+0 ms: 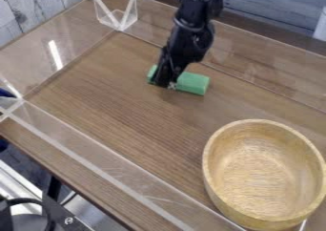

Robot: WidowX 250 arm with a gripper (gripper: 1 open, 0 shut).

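The black arm reaches down from the top centre to my gripper [163,76], which sits over the left part of a green block [192,83] lying on the wooden table [102,111]. My gripper is shut. The left end of the block is partly hidden behind it, and I see nothing clearly held between the fingers.
A large round tan bowl [260,173] stands at the lower right. Clear plastic pieces line the table's left edge and top left corner. The middle and left of the table are otherwise free, as is the upper right.
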